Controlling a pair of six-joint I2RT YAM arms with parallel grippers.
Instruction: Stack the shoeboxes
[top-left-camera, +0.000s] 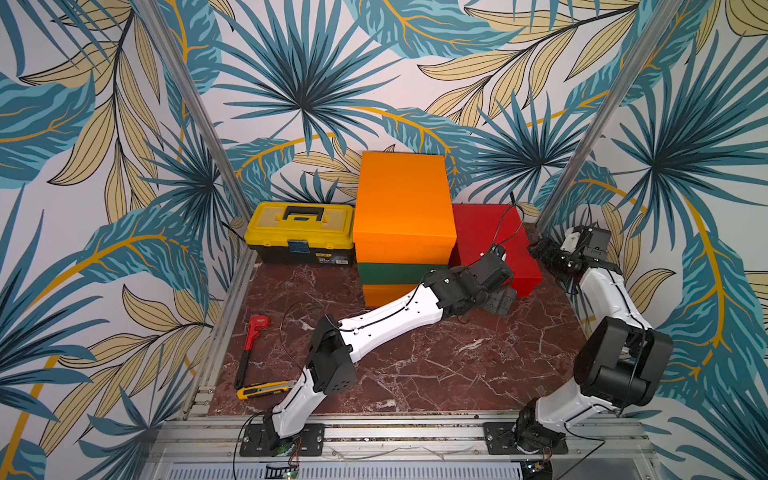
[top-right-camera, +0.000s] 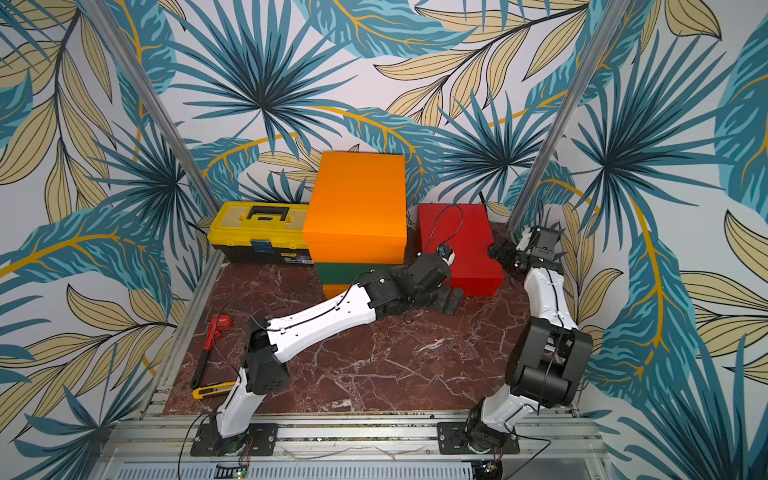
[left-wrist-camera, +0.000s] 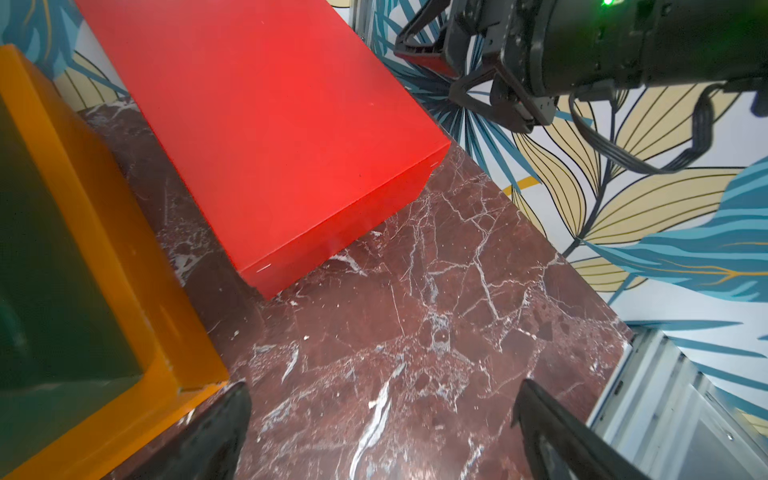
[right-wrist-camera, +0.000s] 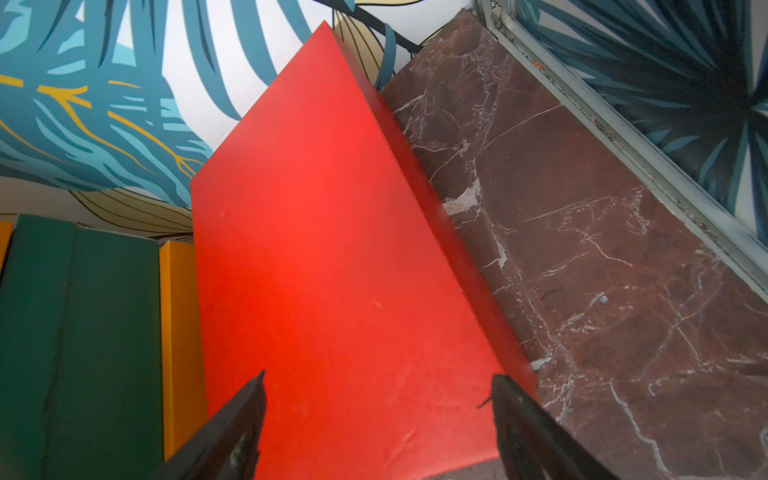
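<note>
A red shoebox (top-left-camera: 488, 228) lies flat on the table to the right of a stack. That stack has an orange box (top-left-camera: 404, 196) on top, a dark green box (top-right-camera: 360, 273) in the middle and another orange one (left-wrist-camera: 180, 360) at the bottom. My left gripper is open above bare table just in front of the red box, with nothing between its fingers. At the red box's right side is my right gripper, open, its fingers seen against the red top and the table edge. Whether it touches the box I cannot tell.
To the left of the stack stands a yellow and black toolbox (top-left-camera: 300, 228). A red-headed pipe wrench (top-left-camera: 252, 340) and a yellow cutter (top-right-camera: 213, 389) lie at the table's left front. The table's front middle (top-left-camera: 448, 376) is clear.
</note>
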